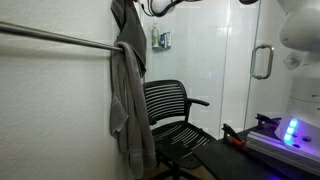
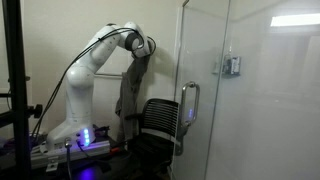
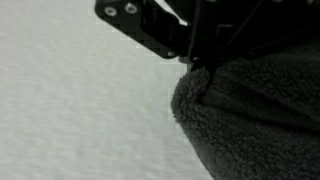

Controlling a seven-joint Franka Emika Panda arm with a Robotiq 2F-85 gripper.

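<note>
A long grey towel hangs down the wall by the end of a metal rail. A second, darker towel rises above the rail to the top of exterior view 1, where my gripper is partly cut off by the frame. In the other exterior view, the arm arches over to the top of the towel. The wrist view shows the fleecy towel gathered at the fingertips of my gripper, which is shut on it. The exact fold between the fingers is dark.
A black chair stands right of the towel, close to the wall. Behind it is a glass panel with a metal handle. A dark table fills the lower right.
</note>
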